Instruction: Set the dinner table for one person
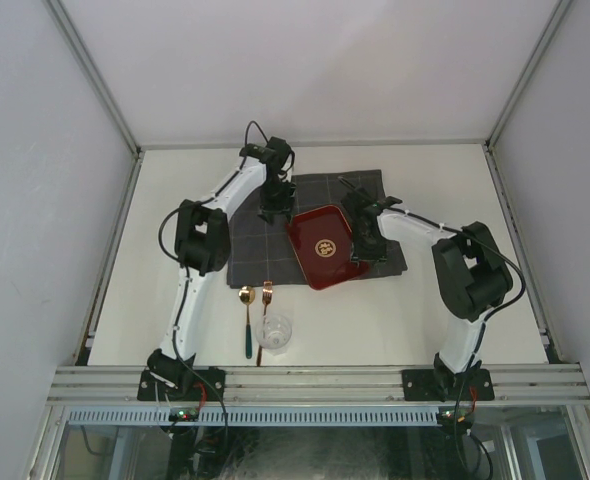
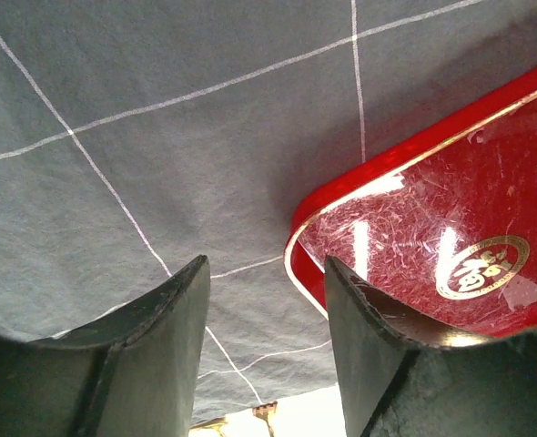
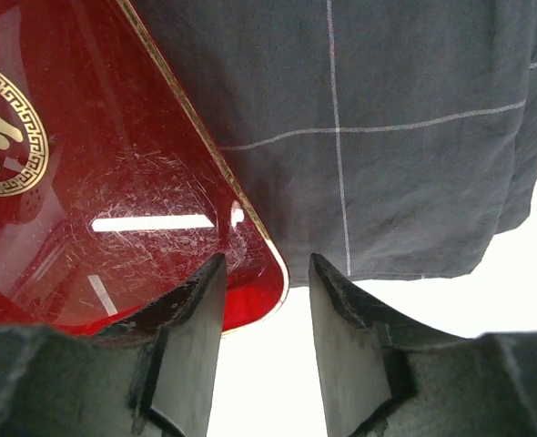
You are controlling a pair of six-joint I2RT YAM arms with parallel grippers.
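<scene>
A red square tray with a gold emblem (image 1: 325, 250) lies askew on a grey gridded mat (image 1: 260, 260). My left gripper is open above the tray's upper-left corner (image 2: 314, 214), one finger at the rim, the other over cloth. My right gripper is open over the tray's lower-right corner (image 3: 273, 291), the fingertips either side of the rim. A gold spoon with teal handle (image 1: 248, 325), a gold fork (image 1: 266, 298) and a clear glass (image 1: 275, 332) sit below the mat.
The white tabletop (image 1: 175, 170) is clear at the back left, right and front right. Walls and metal rails border it; both arms reach inward over the mat from the sides.
</scene>
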